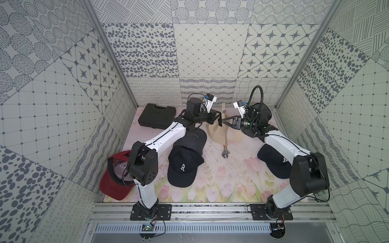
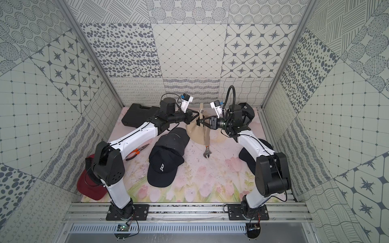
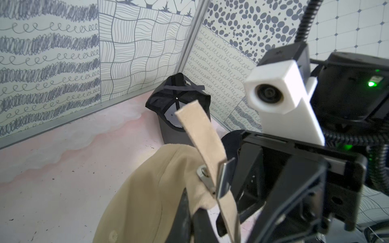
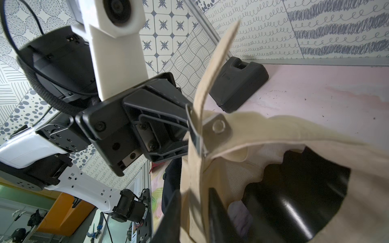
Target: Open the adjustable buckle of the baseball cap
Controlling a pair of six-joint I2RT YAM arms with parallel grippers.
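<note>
The beige cap (image 1: 215, 131) stands at the back middle, its opening toward the right wrist view. Its metal buckle (image 3: 222, 178) is on the beige strap (image 3: 204, 137), whose one end sticks up above the buckle while a length hangs below. My left gripper is shut on the beige strap beside the buckle; the exact grip is partly hidden. My right gripper is part open, with the hanging strap length (image 4: 195, 182) passing between its blurred fingers. The two grippers face each other closely in both top views.
A wrench (image 1: 225, 153) lies in front of the beige cap. Dark caps (image 1: 183, 164) lie front left, others on the right, a red cap (image 1: 115, 178) far left, a black case (image 1: 157, 115) back left. The front middle is clear.
</note>
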